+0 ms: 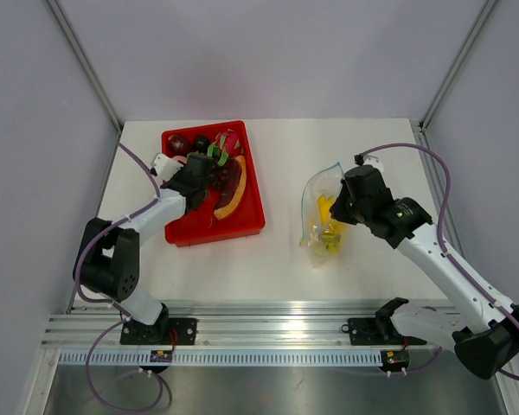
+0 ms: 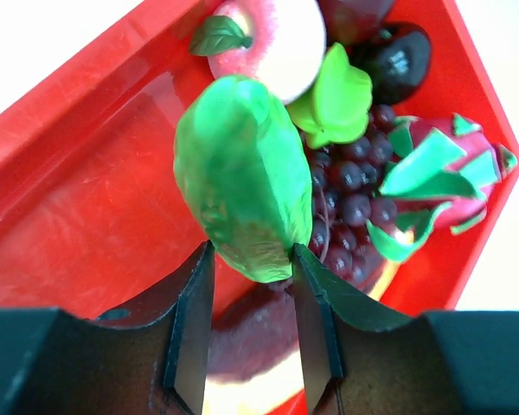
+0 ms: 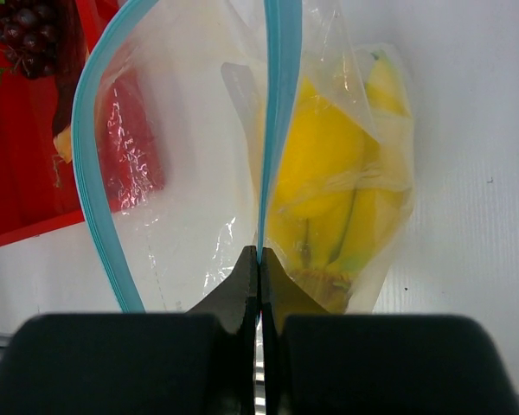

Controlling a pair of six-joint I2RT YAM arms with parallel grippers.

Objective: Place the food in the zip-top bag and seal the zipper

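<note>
My left gripper is shut on the lower end of a green pepper-like food (image 2: pixel 242 164), above the red tray (image 2: pixel 69 186). In the top view, the left gripper (image 1: pixel 204 164) covers that food. My right gripper is shut on the blue zip edge (image 3: pixel 272 130) of the clear bag. The mouth of the zip top bag (image 1: pixel 312 194) gapes beside the right gripper (image 1: pixel 338 213). Inside the bag are yellow bananas (image 3: pixel 363 199) and another yellow food (image 3: pixel 316 151).
The tray also holds a dragon fruit (image 2: pixel 450 169), dark grapes (image 2: pixel 350 177), a pink-white peach (image 2: pixel 272 43), a small green star-shaped piece (image 2: pixel 336 99), an eggplant (image 2: pixel 255 333) and a long yellow-orange food (image 1: pixel 232 203). Bare white table (image 1: pixel 281 147) lies between tray and bag.
</note>
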